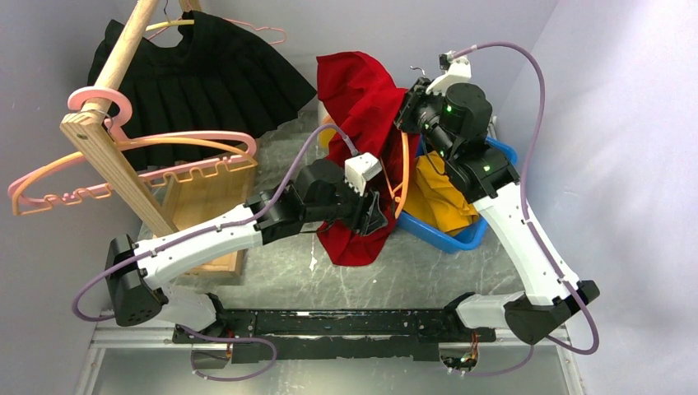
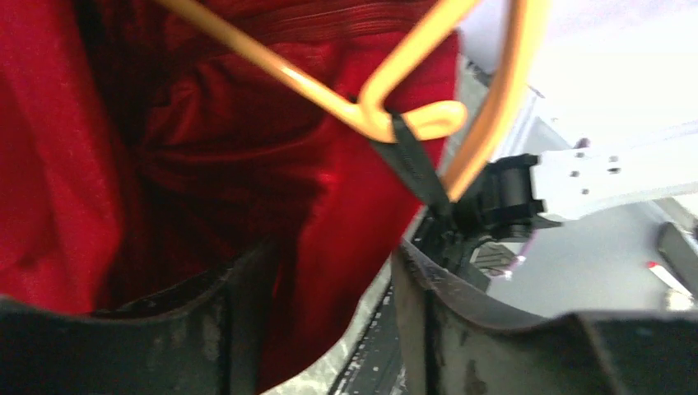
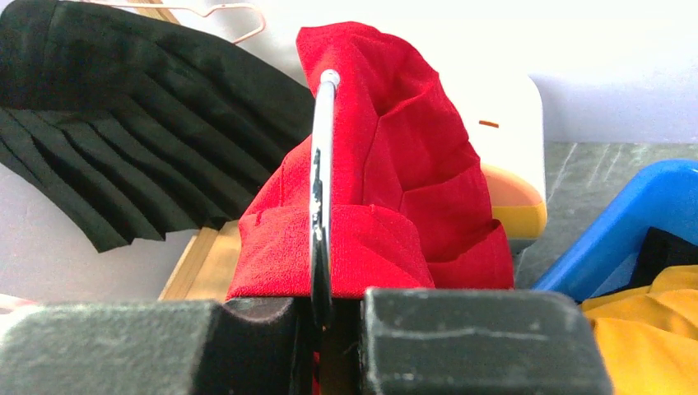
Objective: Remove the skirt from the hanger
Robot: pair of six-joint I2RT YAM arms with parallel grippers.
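Note:
The red skirt (image 1: 362, 107) drapes over the orange hanger (image 1: 405, 169) in the middle of the top view. My right gripper (image 1: 403, 123) is shut on the hanger near its metal hook (image 3: 321, 181), with red cloth bunched just beyond the fingers. Lower down, my left gripper (image 1: 374, 218) stands part open beside the hanger's low end, over the skirt. In the left wrist view, red cloth shows behind the gap between its fingers; none looks pinched. A dark strap (image 2: 416, 164) hangs around the hanger's notched end (image 2: 436, 119).
A blue bin (image 1: 461, 239) holding yellow cloth (image 1: 449, 197) is under the right arm. To the left, a wooden rack (image 1: 123, 160) carries pink and orange hangers. A black pleated skirt (image 1: 206, 78) hangs at the back left.

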